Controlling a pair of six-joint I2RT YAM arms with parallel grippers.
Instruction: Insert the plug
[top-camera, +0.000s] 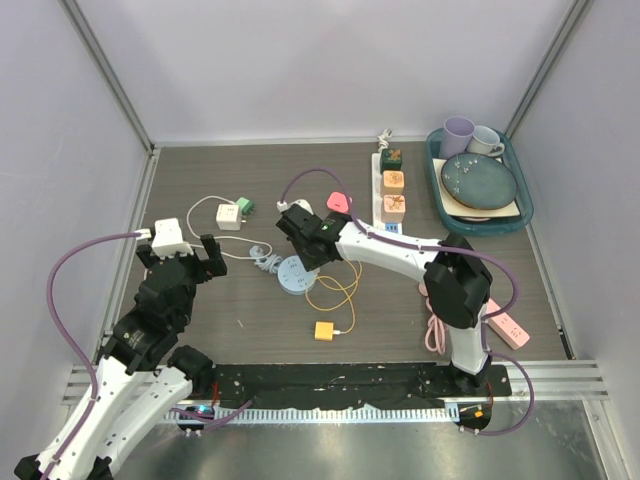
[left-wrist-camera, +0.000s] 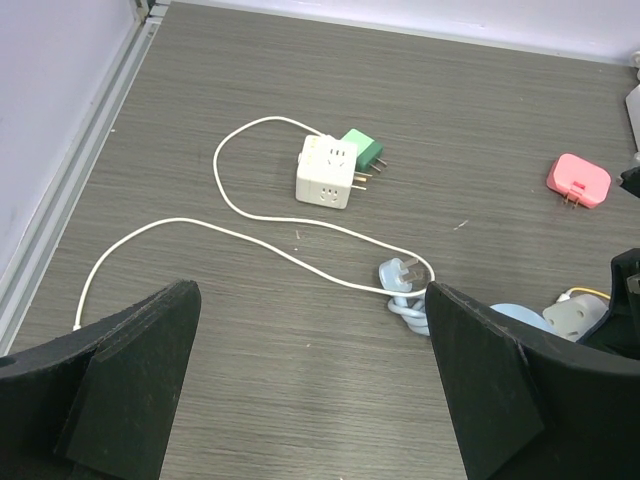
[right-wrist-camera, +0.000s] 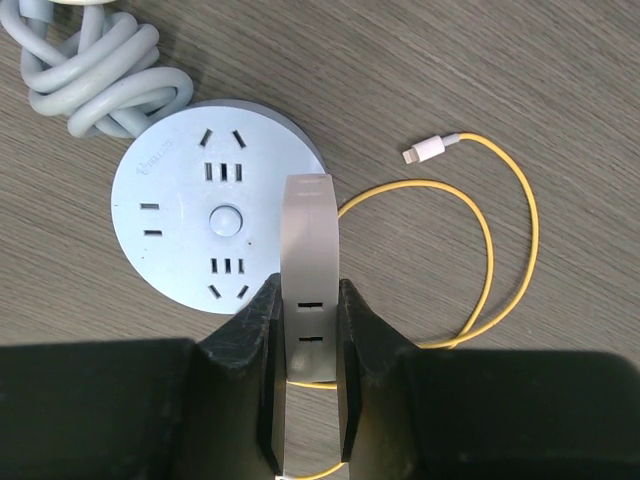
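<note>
In the right wrist view a pale, narrow plug (right-wrist-camera: 310, 260) with slots in its face lies between the fingers of my right gripper. Those fingers stand close against both its sides; whether they grip it firmly I cannot tell. Its far end overlaps the right edge of the round pale blue socket (right-wrist-camera: 175, 250), which has several slots and a central button. The plug's underside and prongs are hidden, so contact with the socket cannot be told. Over the table's left side, my left gripper is open and empty.
A white cube adapter (left-wrist-camera: 325, 172), a green plug (left-wrist-camera: 360, 148) and a red plug (left-wrist-camera: 579, 180) lie toward the back. Yellow cable (right-wrist-camera: 488, 270) loops beside the socket. A power strip (top-camera: 377, 190) and a teal tray (top-camera: 527, 185) stand at the right.
</note>
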